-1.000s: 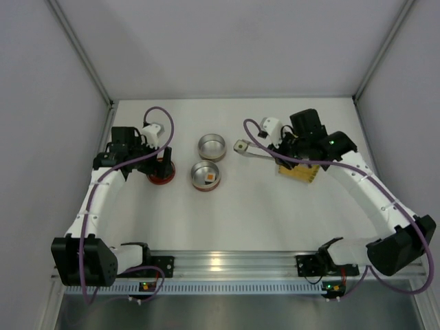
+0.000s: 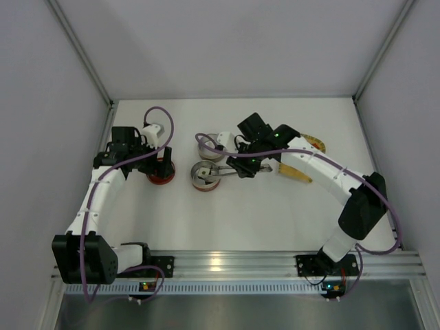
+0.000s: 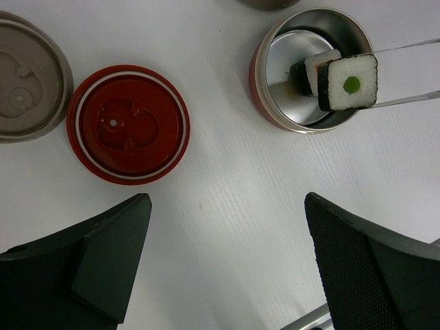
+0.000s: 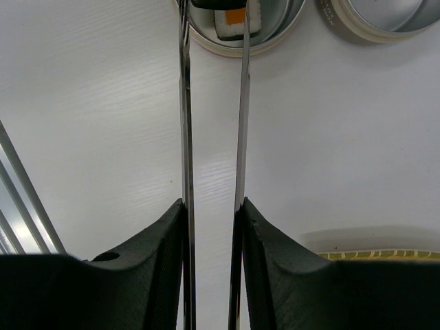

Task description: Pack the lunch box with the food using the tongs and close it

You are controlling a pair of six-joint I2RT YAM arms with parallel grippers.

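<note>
My right gripper is shut on metal tongs, whose tips hold a sushi roll with a green centre over the steel lunch box, where another sushi piece sits. In the right wrist view that piece shows orange filling. An empty round container stands just behind the box. My left gripper is open above the table at the left, with nothing between its fingers, beside a red lid.
A grey lid lies beside the red one. A yellow tray is at the right, partly under the right arm. The front of the table is clear.
The right arm has swept left, carrying the tongs and sushi from near the yellow tray to over the lunch box. The left arm has stayed still.
</note>
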